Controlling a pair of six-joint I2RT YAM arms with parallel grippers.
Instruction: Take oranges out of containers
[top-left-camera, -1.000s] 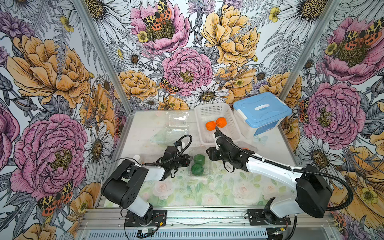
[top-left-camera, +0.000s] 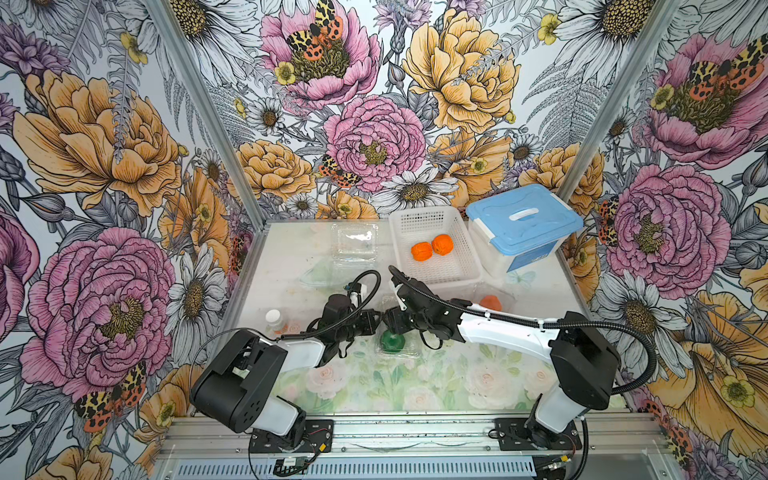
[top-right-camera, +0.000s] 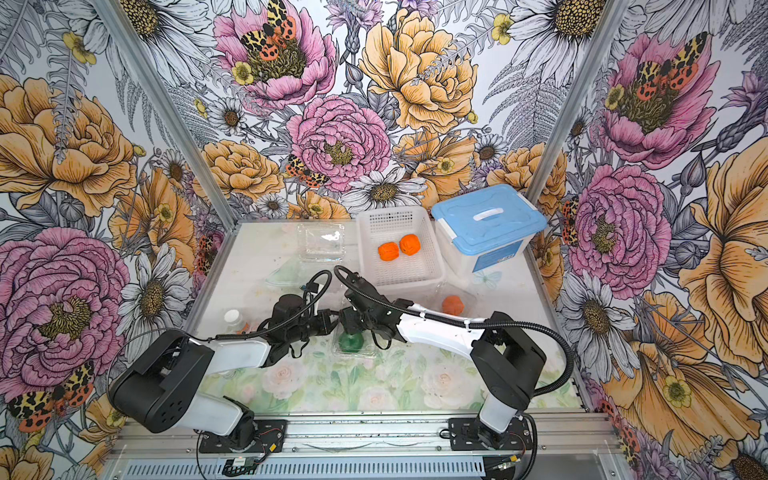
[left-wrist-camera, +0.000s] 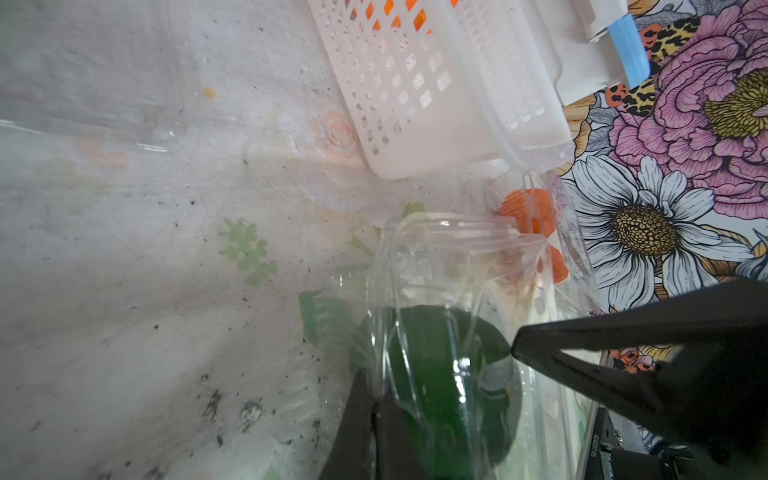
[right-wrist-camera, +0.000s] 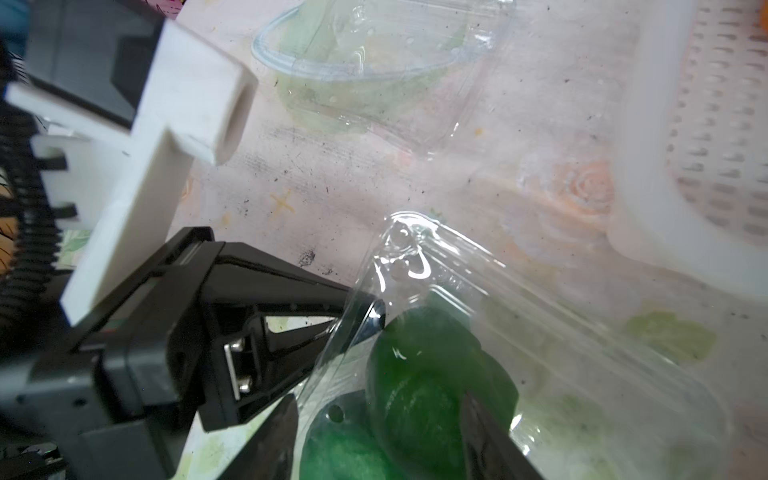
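Two round green fruits, one in front (right-wrist-camera: 436, 384) and one behind (right-wrist-camera: 336, 440), lie in a clear plastic container (right-wrist-camera: 560, 320). In the top left view my right arm covers part of them. My left gripper is shut at the container's left wall, thin clear plastic apparently pinched between its fingertips. My right gripper hovers over the container, its fingers (right-wrist-camera: 480, 440) apart above the green fruit and gripping nothing. Two oranges (top-left-camera: 432, 246) sit in the white basket (top-left-camera: 412, 276). More orange fruit (left-wrist-camera: 528, 212) shows in another clear container to the right.
A blue-lidded box (top-left-camera: 524, 216) stands right of the basket. An empty clear container (top-left-camera: 354, 241) is at the back left. A small white-capped bottle (top-left-camera: 274, 318) stands behind the left arm. The front of the table is free.
My right gripper has swung left from beside the container to over the green fruits, hiding the rear one. The left gripper has stayed nearly still at the container's left side.
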